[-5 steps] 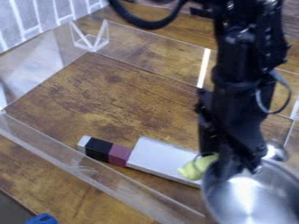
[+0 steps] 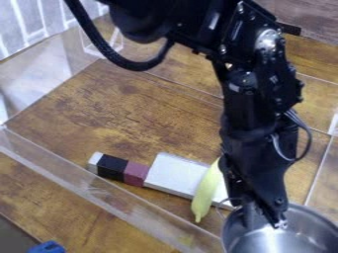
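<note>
My black gripper (image 2: 231,193) hangs over the left rim of a steel pot (image 2: 294,237) at the bottom right. A pale yellow-green elongated object (image 2: 207,190) is beside its fingers, angled down to the left, but they hold the pot's rim; the fingertips are mostly hidden by the arm. Behind it, a cleaver-like thing with a silver blade (image 2: 173,174) and a black and maroon handle (image 2: 113,167) lies on the wooden board (image 2: 119,114).
Clear plastic walls (image 2: 79,193) border the board on the left and front. A blue object (image 2: 46,247) sits at the bottom left corner. The middle and upper left of the board are clear.
The yellow-green object has gone from the pot's rim to lying across the silver blade. The arm has shifted and tilted slightly.
</note>
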